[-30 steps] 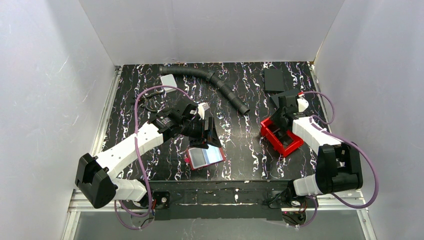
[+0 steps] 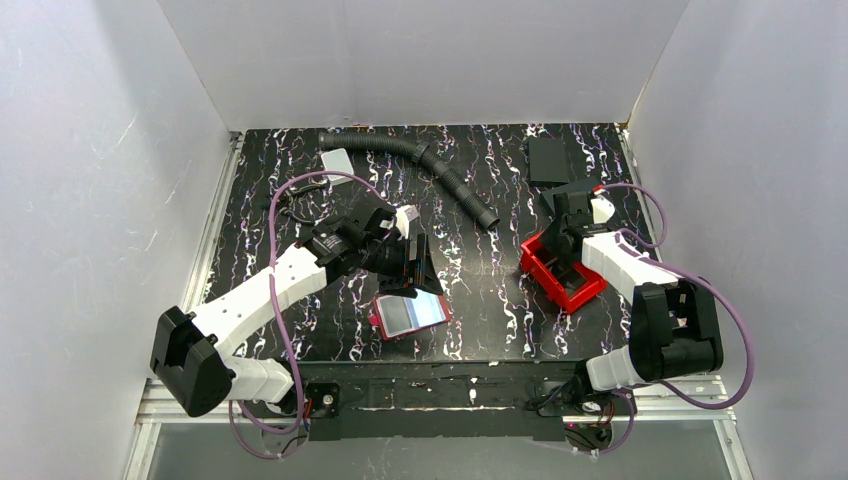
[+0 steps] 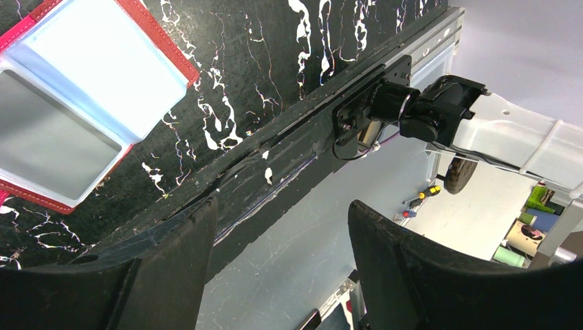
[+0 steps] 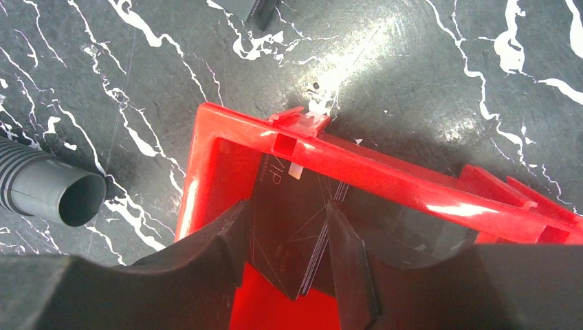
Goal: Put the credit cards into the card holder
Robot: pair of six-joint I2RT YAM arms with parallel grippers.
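Note:
Dark cards (image 4: 289,220) lie in a red tray (image 4: 385,177), partly stacked over one another, in the right wrist view. My right gripper is over the tray's left part, its fingers parted on either side of the top card; whether they touch it I cannot tell. The card holder (image 2: 412,314), a red-edged wallet with clear pockets, lies spread out at the table's front left-centre. In the left wrist view its pocket (image 3: 55,127) shows no card. My left gripper hangs above the holder's area, open and empty.
A black ribbed hose (image 2: 440,168) curves across the back middle. Dark flat boxes (image 2: 547,161) lie behind the tray, and a white rectangular object (image 2: 338,164) sits at the back left. Bare table separates holder and tray.
The right arm has shifted very slightly at the tray. The left arm, holder and tray stay where they were.

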